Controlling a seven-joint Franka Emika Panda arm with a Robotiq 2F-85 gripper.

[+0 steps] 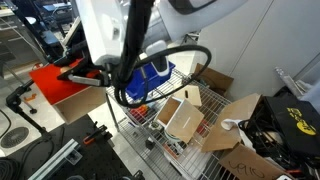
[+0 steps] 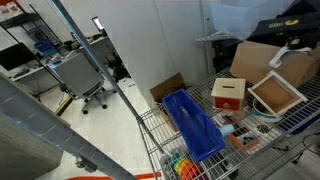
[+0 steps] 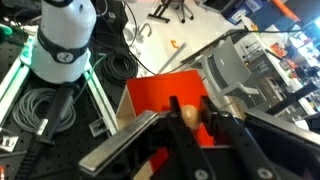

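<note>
A red box-like piece point(image 1: 72, 92) with a cardboard-brown edge hangs at the left, out past the wire rack. At its upper side is my gripper point(image 1: 88, 72), dark and partly hidden by the arm. In the wrist view the red piece point(image 3: 160, 92) lies just beyond the fingers. My gripper is shut with a small orange-tan part point(image 3: 190, 116) between its fingers. It seems to belong to the red piece, but the join is blurred. Exterior view 2 shows neither the red piece nor the gripper clearly.
The wire rack point(image 2: 165, 132) holds a blue bin point(image 2: 197, 124), a wooden box point(image 2: 228, 94), a white-faced frame point(image 2: 278, 95) and cardboard boxes. A metal post stands near the rack's left corner. A white robot part point(image 3: 62, 45) and coiled cables are close by the gripper.
</note>
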